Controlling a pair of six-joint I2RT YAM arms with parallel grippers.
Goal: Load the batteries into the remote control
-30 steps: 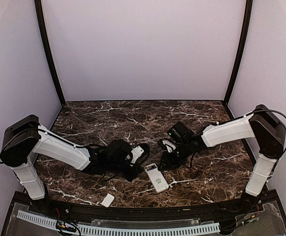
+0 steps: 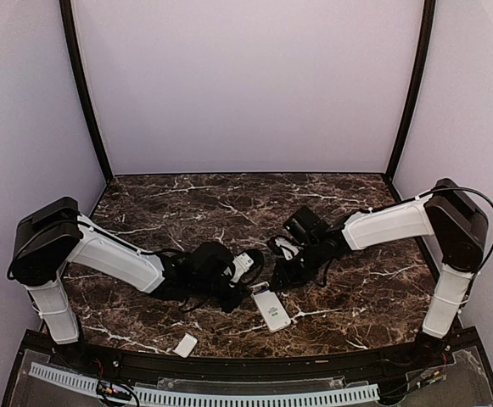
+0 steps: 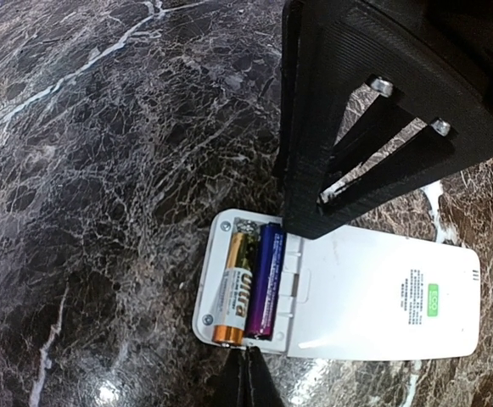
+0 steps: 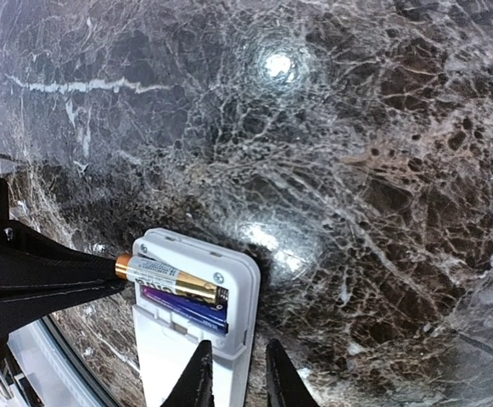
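The white remote control (image 2: 272,311) lies on the table between both grippers, its battery compartment uncovered. A purple battery (image 3: 266,282) lies in the compartment. Beside it the gold-and-orange battery (image 3: 234,288) lies at a slant, its far end in the compartment and its orange end raised over the rim. My left gripper is shut with nothing between its fingers; in the right wrist view its tips meet the orange end from outside. My right gripper is open and empty, above the remote's edge; one finger (image 3: 312,216) shows near the compartment's hinge side.
A small white piece (image 2: 186,345), perhaps the battery cover, lies near the table's front left edge. The marble table (image 2: 348,318) is clear behind and on both sides of the arms.
My left gripper has moved rightward, closing the gap to the battery's orange end. My right gripper has shifted slightly left over the remote. Both batteries keep nearly the same pose.
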